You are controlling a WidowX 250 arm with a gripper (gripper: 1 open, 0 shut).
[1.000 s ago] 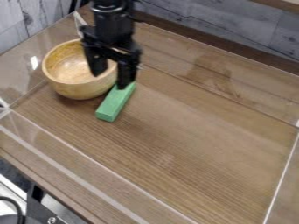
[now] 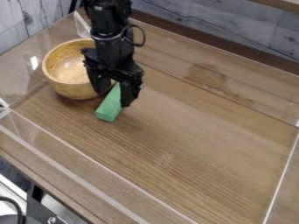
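The black robot arm reaches down at the upper middle, its gripper (image 2: 114,87) open above a green block (image 2: 110,107) lying on the wooden table. The gripper's fingers hang over the upper part of the block; whether they touch it is unclear. A round tan bowl (image 2: 65,74) sits just left of the block, partly behind the arm.
The wooden table (image 2: 211,140) is clear to the right and in front. Grey walls (image 2: 239,31) line the back and left. A black cable (image 2: 12,210) lies at the lower left edge.
The gripper has come lower and slightly forward over the green block. The block and bowl appear in the same places.
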